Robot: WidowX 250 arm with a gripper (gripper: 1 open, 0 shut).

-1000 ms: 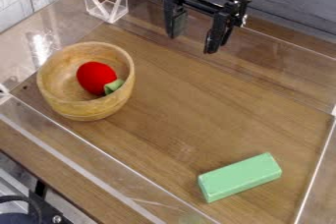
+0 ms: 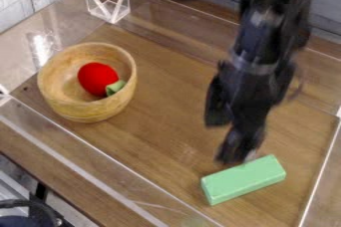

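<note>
My gripper (image 2: 237, 121), dark and blurred by motion, hangs over the right part of the wooden table, just above and behind a mint-green block (image 2: 242, 179) at the front right. Its fingers point down and look spread open, with nothing visible between them. A light wooden bowl (image 2: 63, 89) on the left holds a red ball (image 2: 96, 77) and a small green piece (image 2: 115, 88).
A clear wire-like holder (image 2: 110, 7) stands at the back left. The middle of the table (image 2: 147, 151) is bare. The table's edges show along the left front and right side.
My gripper has come down and forward from the back of the table towards the green block, growing larger in view. The bowl and block have stayed put.
</note>
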